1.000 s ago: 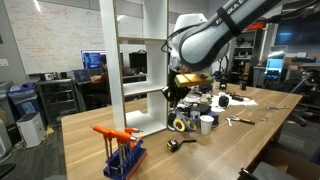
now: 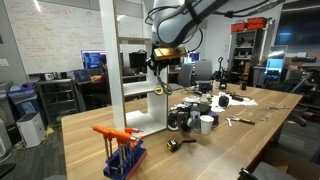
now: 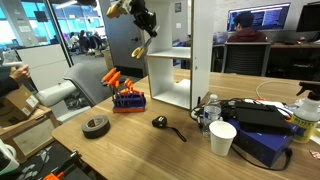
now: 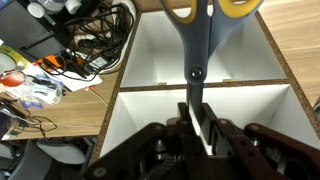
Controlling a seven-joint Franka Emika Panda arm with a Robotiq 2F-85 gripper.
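My gripper is shut on a pair of scissors (image 4: 197, 72) with yellow-orange and grey handles. The grip is on the blade end, so in the wrist view the handle loops point away from the fingers. Exterior view 1 shows the scissors (image 2: 158, 89) hanging handles down below the raised gripper (image 2: 155, 72), in front of the tall white shelf (image 2: 118, 70). From exterior view 2, the scissors (image 3: 141, 50) appear at the shelf's left side, high above the table. White compartments of the shelf (image 4: 145, 105) lie beneath them in the wrist view.
A blue rack (image 3: 128, 101) of orange-handled tools stands near the shelf. Black tape (image 3: 95, 126), a dark tape measure (image 3: 160, 122), a white cup (image 3: 222, 138) and a bottle (image 3: 212, 112) are on the table. Clutter fills the table's far side; its front middle is mostly bare.
The arm has risen with the scissors and moved left in exterior view 1, from beside the cup up to the shelf. The tabletop objects look unmoved.
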